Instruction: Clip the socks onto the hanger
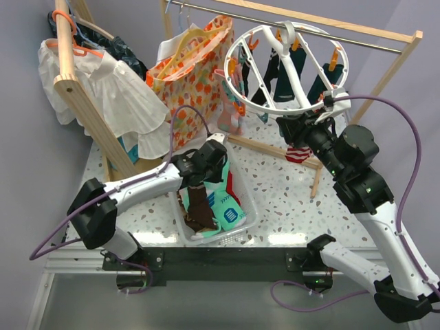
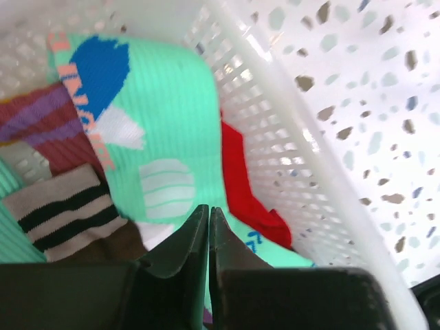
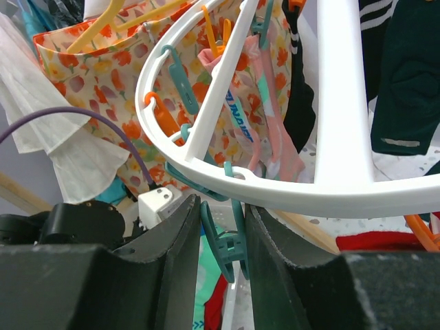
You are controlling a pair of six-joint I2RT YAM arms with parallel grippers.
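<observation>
The white round hanger (image 1: 295,96) hangs from the rail, carrying clips and socks, some dark, some pink (image 3: 271,117). My right gripper is at its lower rim, a teal clip (image 3: 221,244) between its fingers; how far they are closed is unclear. My left gripper is over the white basket (image 1: 244,206) of socks, fingertips together in its wrist view, above a mint sock (image 2: 165,137); what they hold, if anything, is hidden. Brown striped (image 2: 65,206) and red (image 2: 247,199) socks lie beside it.
A wooden rack (image 1: 82,103) with white garments (image 1: 110,96) stands left, beside a flowered bag (image 1: 185,82). Speckled floor (image 1: 289,199) is clear right of the basket, apart from a wooden rack bar (image 1: 268,148).
</observation>
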